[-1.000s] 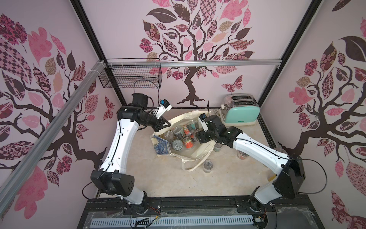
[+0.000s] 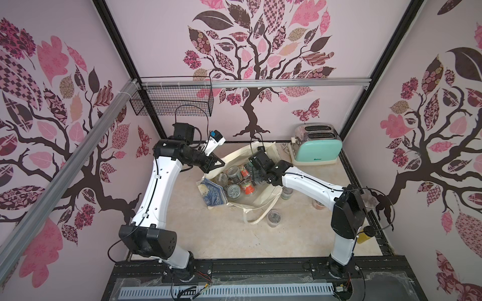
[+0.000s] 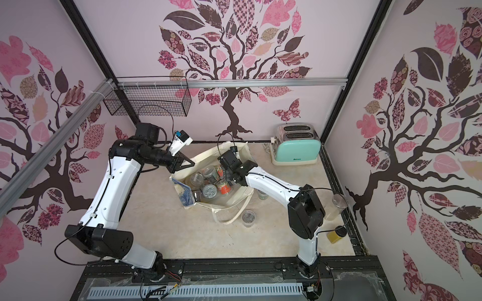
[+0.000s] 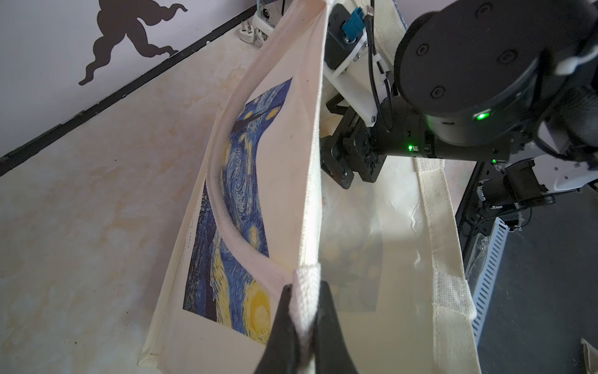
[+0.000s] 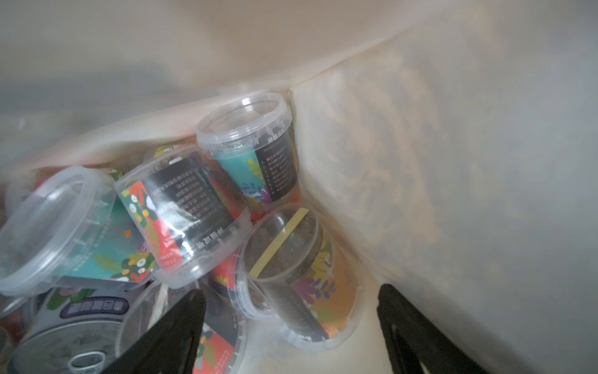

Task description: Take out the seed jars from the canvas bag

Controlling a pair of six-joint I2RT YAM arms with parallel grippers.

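The cream canvas bag lies open, filled with several clear-lidded seed jars. At its left end my left gripper is shut on the bag's rim. My right gripper is down inside the bag among the jars, part open around an orange-labelled jar whose near end lies between and beyond the fingertips; whether it touches them cannot be told. A jar with a teal label stands behind it against the bag wall.
Loose jars stand on the table in front of and right of the bag. A mint toaster sits at the back right, with a yellow container at the right front. The front of the table is mostly clear.
My right arm has swung left and toward the back, bringing its gripper deeper over and into the bag. The left arm has stayed still.
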